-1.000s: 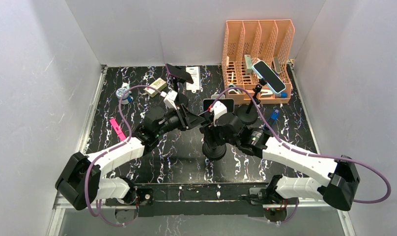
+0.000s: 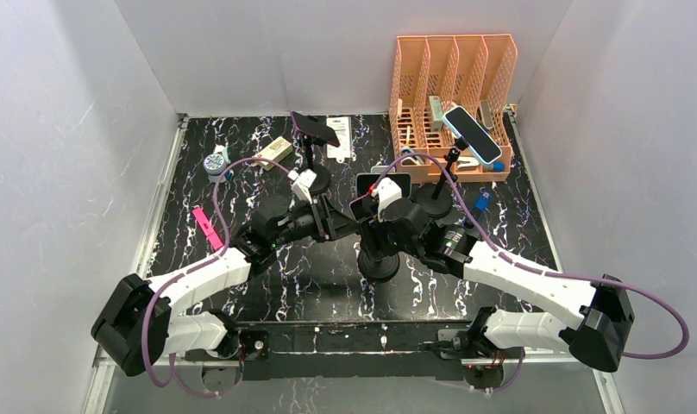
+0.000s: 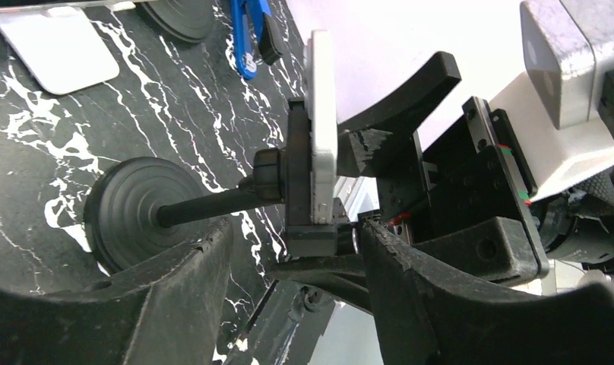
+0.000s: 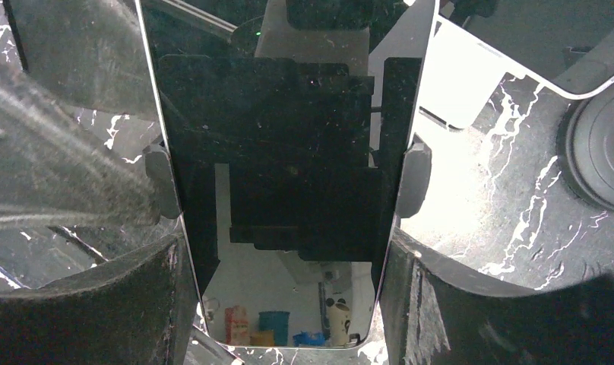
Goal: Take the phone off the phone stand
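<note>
A phone [image 4: 285,190] in a black stand fills the right wrist view, screen facing that camera; in the left wrist view it appears edge-on in the stand's holder [image 3: 309,239], on a post above a round base [image 3: 137,190]. My right gripper [image 2: 371,224] is open around the phone's lower part, a finger at either side; whether they touch it I cannot tell. My left gripper [image 2: 349,222] faces it from the left, part open, its fingertips [image 3: 399,281] just below and beside the holder in its wrist view, with nothing clearly held.
Two other stands carry a tilted dark device [image 2: 315,129] and a phone [image 2: 471,135]. An orange rack [image 2: 453,60] stands behind. A pink item [image 2: 205,226], a blue item [image 2: 479,207] and small boxes lie on the marble table [image 2: 302,285].
My left arm has drawn back slightly over the last second. My right arm is almost unchanged.
</note>
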